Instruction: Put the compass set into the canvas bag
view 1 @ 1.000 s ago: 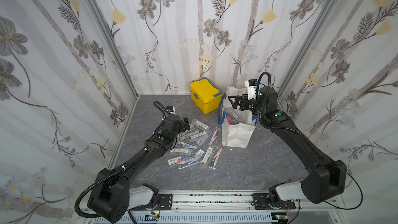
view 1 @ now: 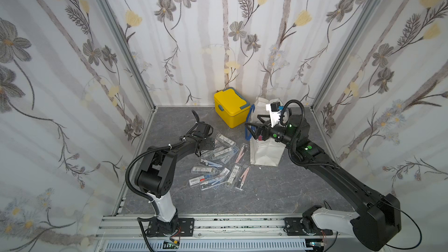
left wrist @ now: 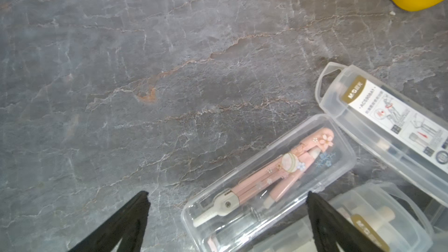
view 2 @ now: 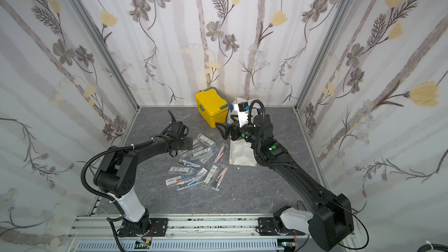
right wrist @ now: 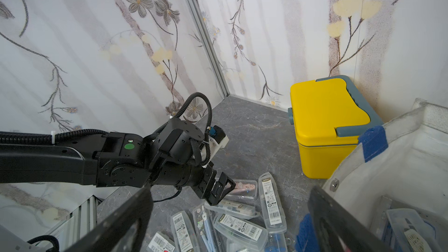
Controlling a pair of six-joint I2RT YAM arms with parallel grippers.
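Note:
Below my open left gripper lies a clear compass set case (left wrist: 261,182) with a pink compass inside, on the grey table. The fingers stand to either side of the case's near part, and nothing is held. My right gripper (view 1: 255,131) is open and empty, raised over the left side of the white canvas bag (view 1: 268,153). The bag's mouth faces up, and a compass set case (right wrist: 413,228) lies inside it. Several more compass sets (view 1: 204,169) are spread across the table to the left of the bag.
A yellow box (view 1: 231,107) with a grey-blue handle stands behind the cases, close to the bag's left side. The bag's blue handle (view 1: 248,133) sticks out toward the cases. Bare table (left wrist: 116,88) lies left of the pile.
My left arm has folded back and its gripper has tipped downward over the cases. The right gripper has shifted left and toward the front above the bag.

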